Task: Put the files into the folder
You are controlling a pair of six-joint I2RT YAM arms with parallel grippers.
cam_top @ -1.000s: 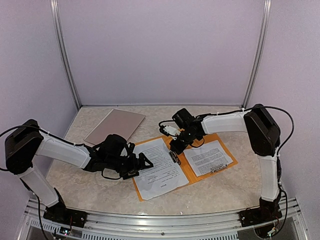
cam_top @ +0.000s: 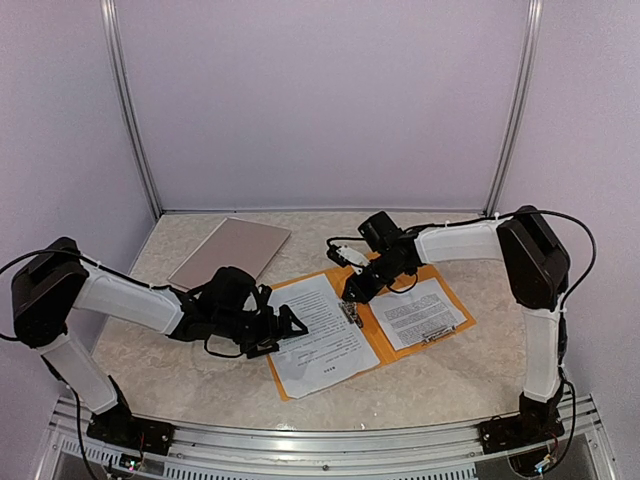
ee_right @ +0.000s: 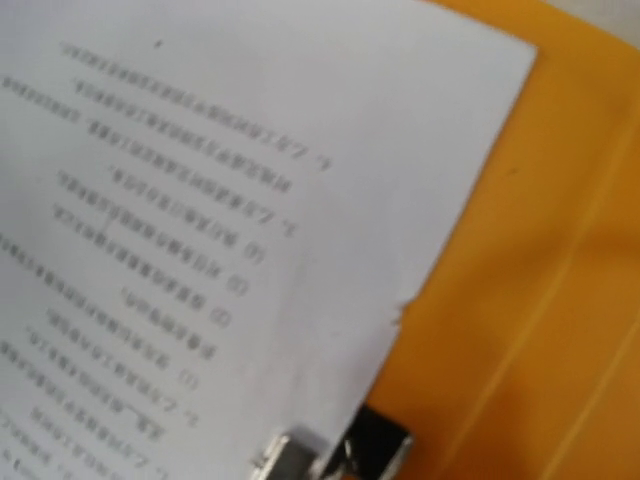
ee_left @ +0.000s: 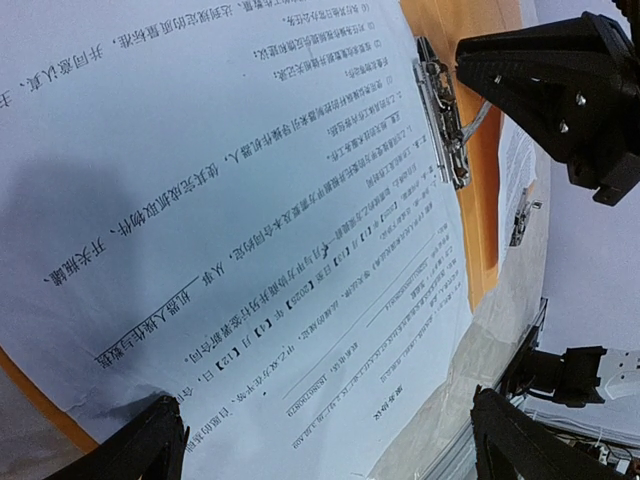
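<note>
An orange folder [cam_top: 389,356] lies open on the table. On its left side is a printed sheet [cam_top: 320,340] beside a silver clip [ee_left: 448,120] near the spine; another sheet [cam_top: 413,310] with a clip [cam_top: 437,333] lies on the right side. My right gripper [cam_top: 355,292] is shut right at the spine clip; in the left wrist view its dark tip touches the clip's lever. My left gripper [cam_top: 279,332] hovers open over the left sheet's left part, nothing between its fingers.
A pinkish-grey board [cam_top: 230,250] lies at the back left. Bare table [cam_top: 460,380] surrounds the folder at front and right. Walls enclose the back and sides.
My right gripper and wrist have shifted slightly to the right over the last second, by the spine clip. The left arm is nearly still.
</note>
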